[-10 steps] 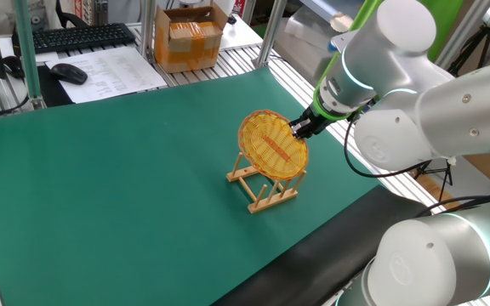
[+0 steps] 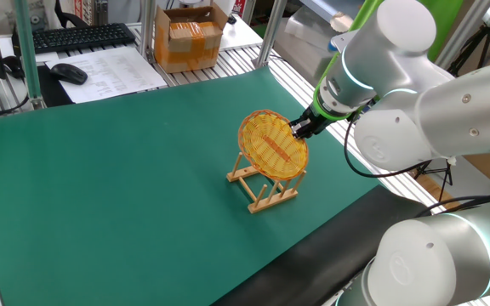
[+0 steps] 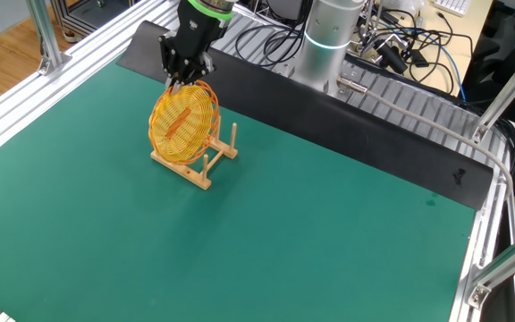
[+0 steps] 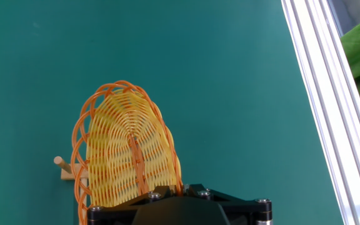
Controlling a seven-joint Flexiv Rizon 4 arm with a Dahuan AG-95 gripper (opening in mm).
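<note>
A round woven basket [image 2: 273,146], yellow with an orange rim and a central orange stripe, stands tilted on edge at the wooden rack [image 2: 263,201]. My gripper [image 2: 299,131] is at the basket's upper rim, on the robot's side. In the wrist view, the rim of the basket [image 4: 130,150] runs down between the fingertips of my gripper, which look shut on it. Exterior view 2 shows the gripper [image 3: 182,82] above the basket [image 3: 182,125], touching its top edge. The rack's pegs are partly hidden behind the basket, so its exact seating cannot be seen.
Wide bare stretches of the green mat [image 2: 109,195] surround the rack. A black strip [image 3: 329,134] lies along the robot's side. Keyboard, mouse [image 2: 69,74], papers and a cardboard box [image 2: 190,38] stand beyond the mat. A metal rail [image 4: 330,106] borders the mat.
</note>
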